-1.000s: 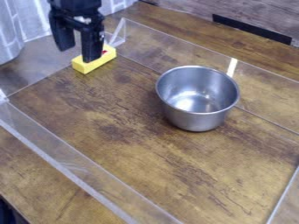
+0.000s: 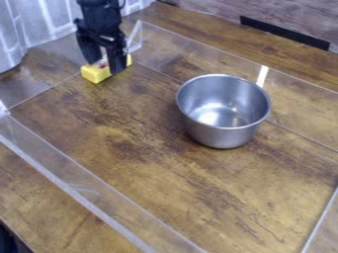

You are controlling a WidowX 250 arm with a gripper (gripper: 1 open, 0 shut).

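My black gripper [image 2: 103, 51] stands open at the upper left, its fingers pointing down over a small yellow block [image 2: 95, 74] on the wooden table. The fingers overlap the block in this view; whether they touch it I cannot tell. A large steel pot [image 2: 223, 111] stands upright and empty at the right of centre.
The wooden table [image 2: 145, 188] is clear in the front and middle. Clear plastic edging runs along the lower left and the right. A pale curtain-like sheet [image 2: 30, 30] hangs at the back left.
My gripper has moved a little to the right, over the yellow block, which still lies partly behind it. The pot has not moved.
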